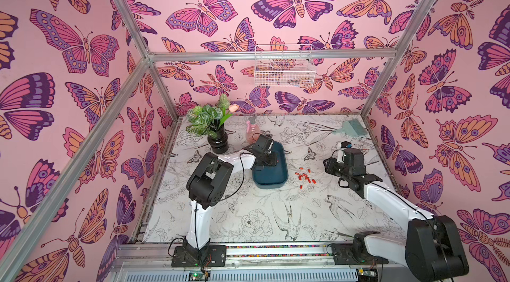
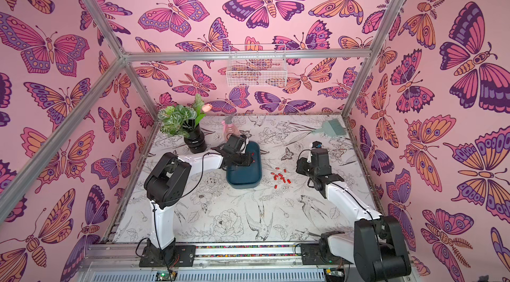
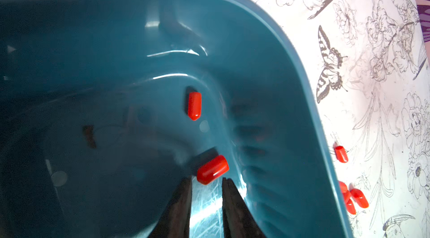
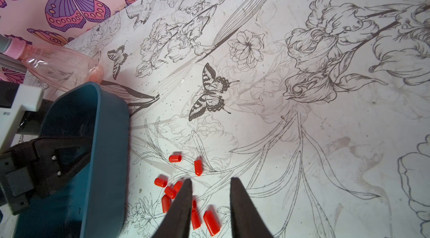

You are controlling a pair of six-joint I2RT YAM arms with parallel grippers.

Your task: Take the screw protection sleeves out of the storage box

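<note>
The dark teal storage box point(image 1: 270, 181) stands mid-table. My left gripper is down inside it, open, its fingertips just short of a red sleeve point(image 3: 212, 169); a second red sleeve point(image 3: 194, 105) lies farther back in the box. Several red sleeves point(image 4: 211, 222) lie scattered on the table right of the box. My right gripper is open above the table to the right of these, with nothing visible between its fingers.
A pink bottle point(image 4: 62, 65) stands behind the box, and a plant in a black pot point(image 1: 217, 141) at back left. A pale green dustpan point(image 1: 353, 128) lies at back right. Bare table is free in front.
</note>
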